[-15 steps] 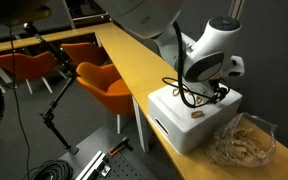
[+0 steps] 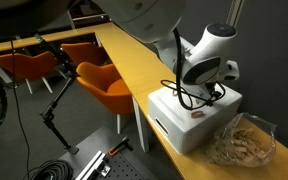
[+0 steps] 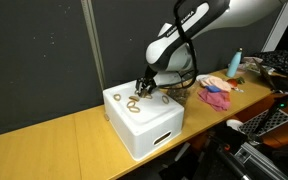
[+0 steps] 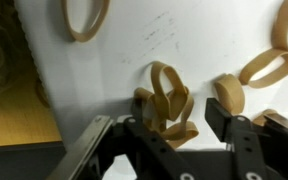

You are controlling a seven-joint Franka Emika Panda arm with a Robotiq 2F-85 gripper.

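Note:
Several tan loops lie on top of a white box (image 3: 149,128). In the wrist view, a crumpled cluster of tan loops (image 4: 166,100) sits between the fingers of my gripper, which stands part open with a gap between its tips. Whether either finger touches the cluster, I cannot tell. Just right of the right finger is a short curled tan piece (image 4: 230,94). Another loop (image 4: 86,22) shows at the upper left, and more loops (image 4: 271,66) lie at the right. From outside, my gripper (image 3: 144,86) is low over the box top, its fingertips partly hidden.
A clear plastic bag (image 2: 242,142) with tan pieces lies on the wooden table beside the box. In exterior view 2, pink and blue cloths (image 3: 215,92) and a blue bottle (image 3: 235,63) stand farther right. Bare table (image 3: 44,145) extends to the left.
The arm's wrist has shifted slightly over the box. The box and the bag look unmoved.

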